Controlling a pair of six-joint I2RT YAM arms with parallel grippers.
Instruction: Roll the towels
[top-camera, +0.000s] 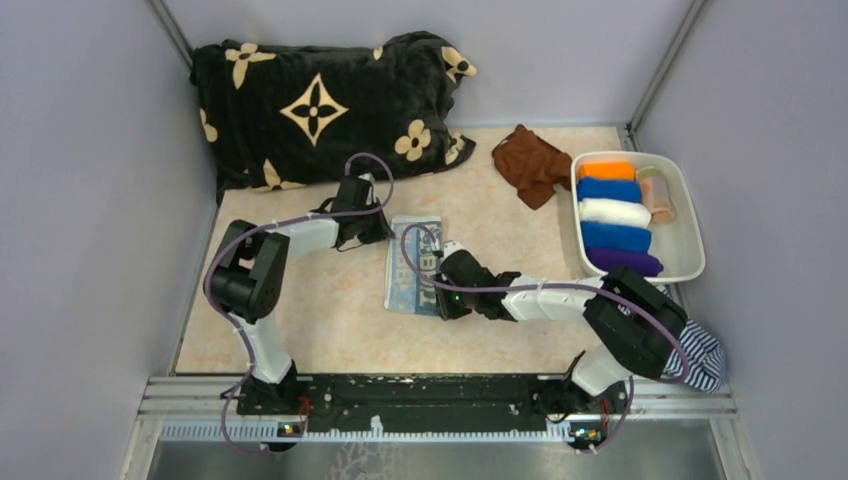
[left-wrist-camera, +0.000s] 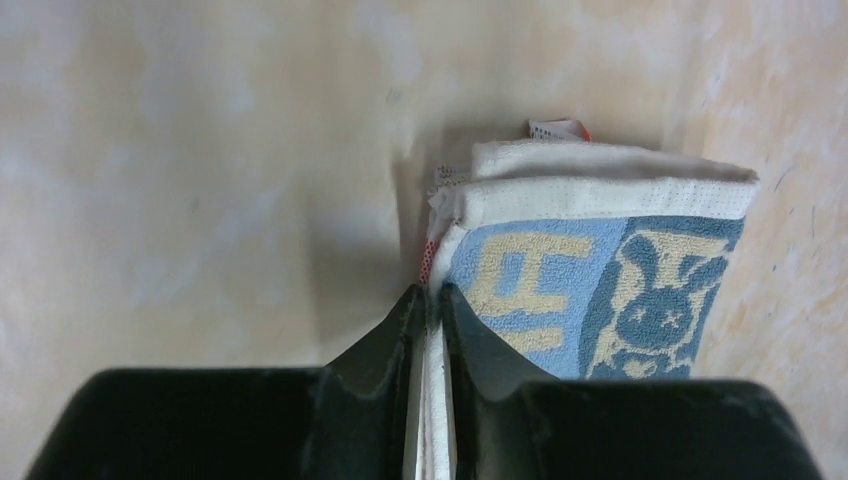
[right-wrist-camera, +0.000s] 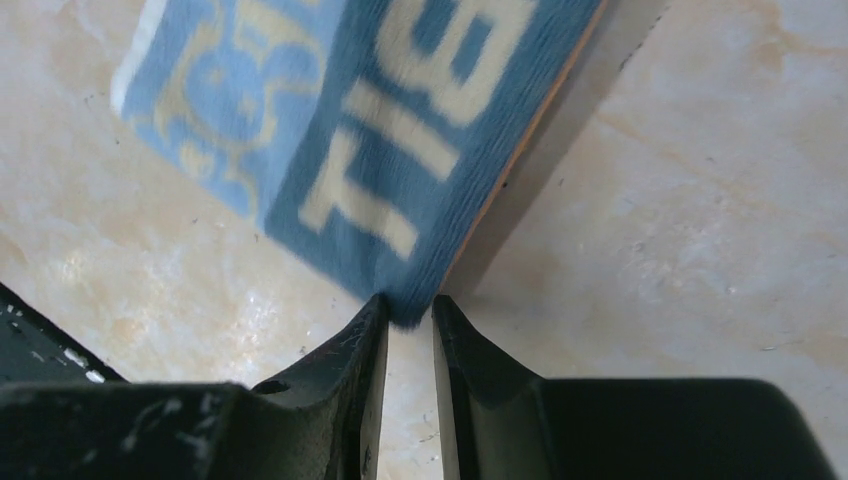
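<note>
The folded blue patterned towel (top-camera: 410, 270) lies upright-oriented in the middle of the table, its white-hemmed end toward the back. My left gripper (top-camera: 388, 236) is shut on its upper left edge; in the left wrist view the fingertips (left-wrist-camera: 412, 305) pinch the white hem. My right gripper (top-camera: 440, 305) is at the lower right corner, shut on it; in the right wrist view that corner sits between the fingertips, slightly blurred.
A dark patterned blanket (top-camera: 320, 110) fills the back left. A brown cloth (top-camera: 530, 165) lies at the back right, beside a white bin (top-camera: 678, 250) of rolled towels. Striped fabric (top-camera: 700, 355) lies at the right front. The table is clear left and front of the towel.
</note>
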